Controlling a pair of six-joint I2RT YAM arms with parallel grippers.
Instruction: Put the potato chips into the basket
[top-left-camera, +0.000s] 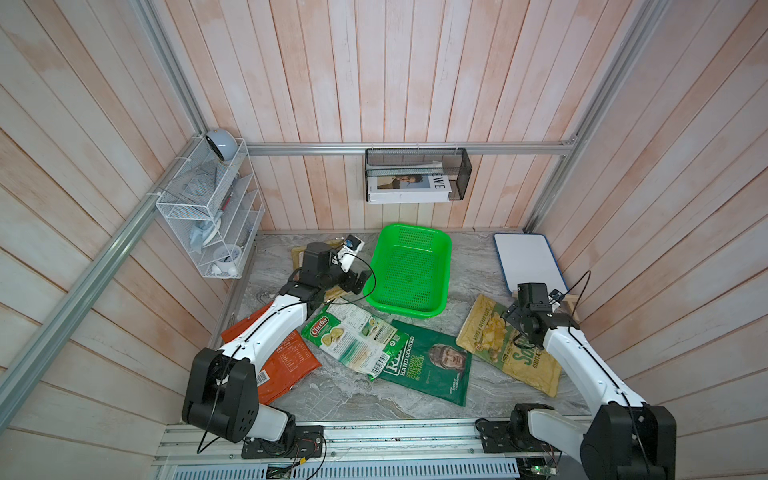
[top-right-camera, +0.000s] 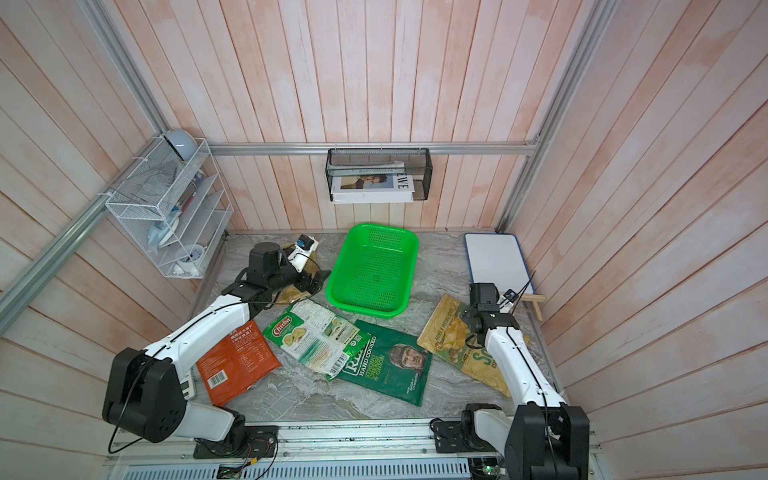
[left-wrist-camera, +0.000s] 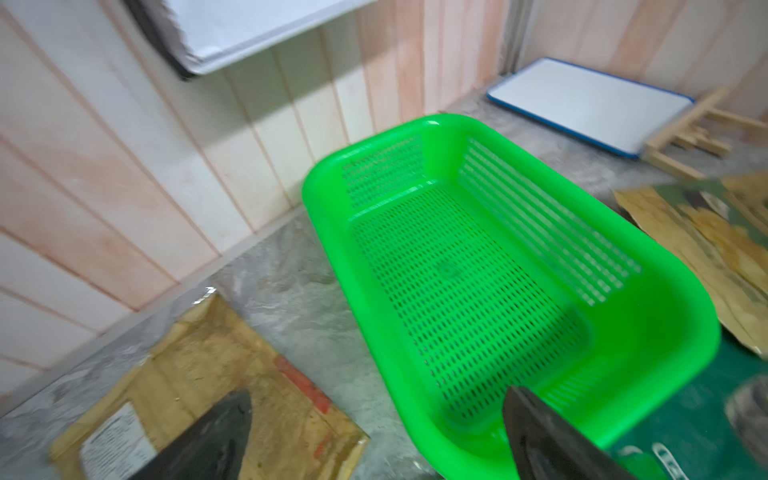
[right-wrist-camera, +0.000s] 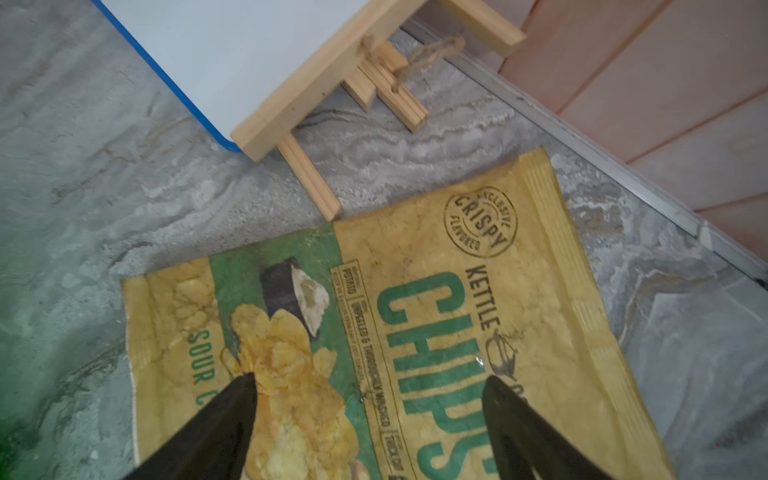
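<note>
The green basket stands empty at the back middle of the table. Several chip bags lie flat in front of and around it: red, white-green, dark green, and a yellow kettle chips bag at right. Left of the basket, another tan bag is partly covered by my left arm in the top views. My left gripper hangs open near the basket's left rim, nothing between its fingers. Above the yellow chips bag, my right gripper is open, also empty.
A whiteboard with a wooden stand lies at the back right, close to the yellow bag. A white wire shelf hangs at left. A black wall rack with magazines hangs above the basket.
</note>
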